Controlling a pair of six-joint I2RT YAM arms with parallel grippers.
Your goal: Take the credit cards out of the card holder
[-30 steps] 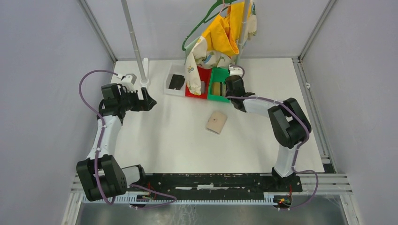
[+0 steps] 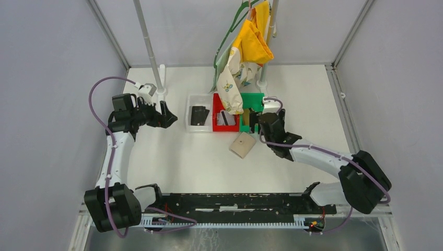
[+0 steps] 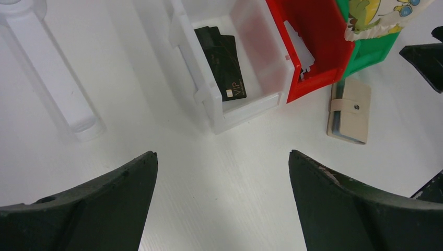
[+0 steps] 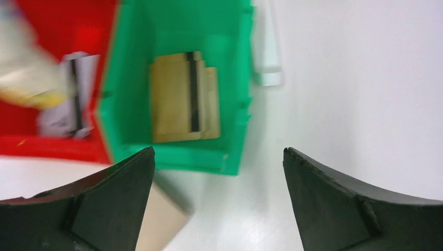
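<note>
A beige card holder (image 2: 242, 144) lies on the table in front of the bins; in the left wrist view the holder (image 3: 353, 110) shows a strap with a snap. Black cards (image 3: 219, 60) marked VIP lie in the white bin, light cards (image 2: 225, 118) in the red bin, gold cards (image 4: 172, 99) in the green bin. My left gripper (image 2: 163, 115) stands open at the left, apart from the bins. My right gripper (image 2: 258, 120) is open over the green bin's front right, with the holder blurred at the lower left of its wrist view.
Hanging cloths (image 2: 251, 39) on green hangers droop over the red bin (image 3: 329, 57). A white pole (image 2: 149, 42) stands at the back left. The table (image 2: 188, 162) is clear at the front.
My right arm has pulled back toward the front and right. The three bins have shifted toward the front, closer to the card holder. The cloths have swung. The left arm has barely moved.
</note>
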